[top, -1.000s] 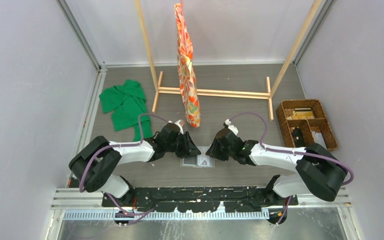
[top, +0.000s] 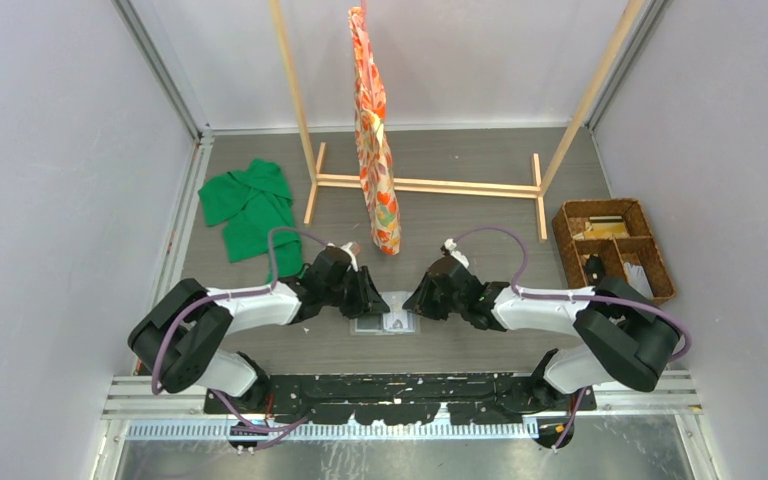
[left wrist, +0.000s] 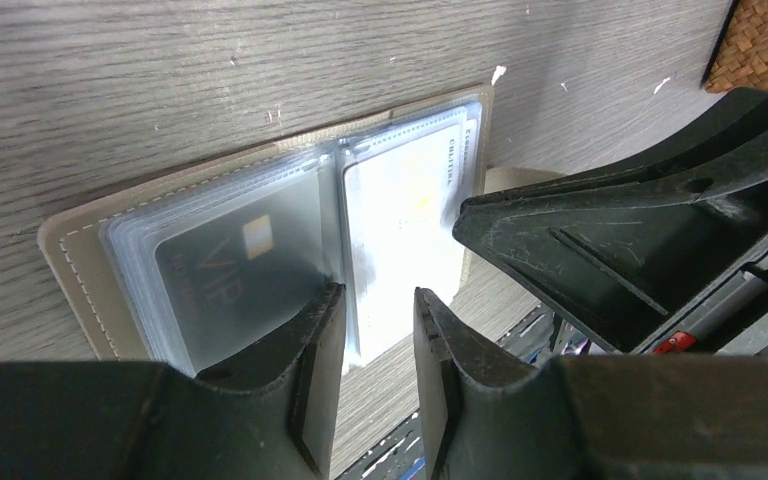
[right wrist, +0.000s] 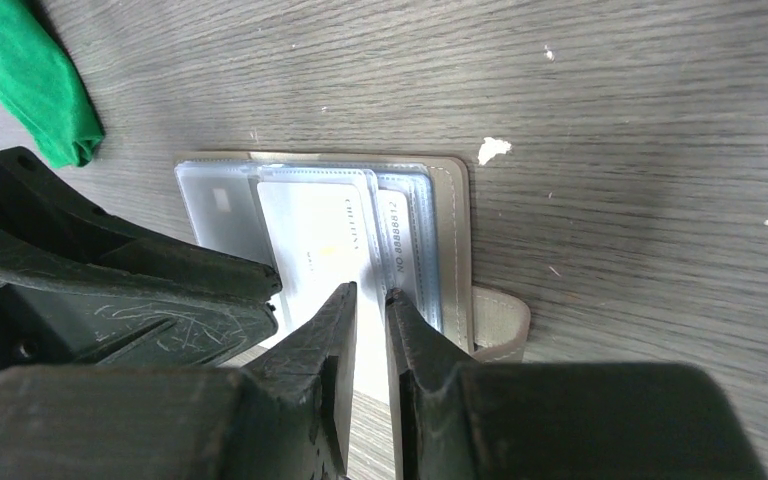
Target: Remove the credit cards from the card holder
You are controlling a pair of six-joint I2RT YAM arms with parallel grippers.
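The card holder (top: 366,331) lies spread flat on the table between my two grippers. A grey card marked VIP (left wrist: 245,262) sits in one clear sleeve, and a white card (left wrist: 400,215) in the neighbouring sleeve. In the right wrist view, a numbered card edge (right wrist: 398,235) shows in another sleeve beside the white card (right wrist: 310,235). My left gripper is partly open low over the holder, one finger by the sleeve divide. Over the white card's side, my right gripper stands slightly open, a narrow gap between its fingertips. Whether either touches plastic is unclear.
A wicker basket (top: 557,250) with compartments stands at the right. Green cloth (top: 250,205) lies at the back left. Behind the arms are a wooden frame (top: 440,187) and a hanging patterned cloth (top: 375,130). Bare table surrounds the holder.
The card holder has slid slightly left on the table. Both grippers have shifted left too, the right one staying close above the holder's right side.
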